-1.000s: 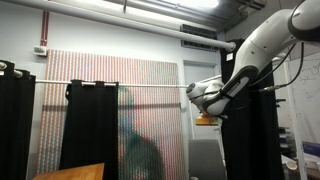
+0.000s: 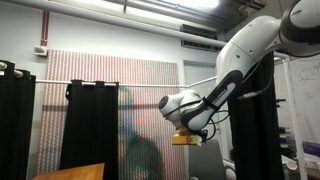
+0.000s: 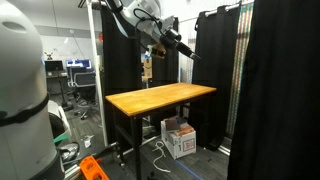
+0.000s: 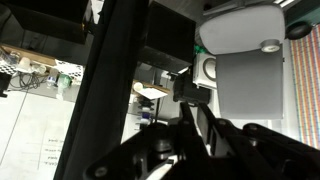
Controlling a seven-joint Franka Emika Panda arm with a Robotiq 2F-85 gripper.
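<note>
My gripper appears in the wrist view as dark fingers close together, shut or nearly so; whatever may be between them is too dark to make out. In exterior view 1 the arm's end hangs in the air before the striped wall, with a yellow-orange piece [image 2: 184,140] at its lower end. Whether that piece is part of the gripper or held by it, I cannot tell. Exterior view 2 has the arm's dark tip [image 3: 191,55] high above the wooden table [image 3: 150,97], touching nothing.
The tabletop looks bare. Below it on the floor is a box [image 3: 179,140] with things in it. A grey chair [image 2: 208,160] stands behind the arm's end. Black curtains [image 2: 90,125] hang round the area, and an orange object [image 3: 94,168] lies near the robot's base.
In exterior view 1 the arm's end has moved to the left and downward, bringing the yellow-orange piece with it. The table and curtains have stayed put.
</note>
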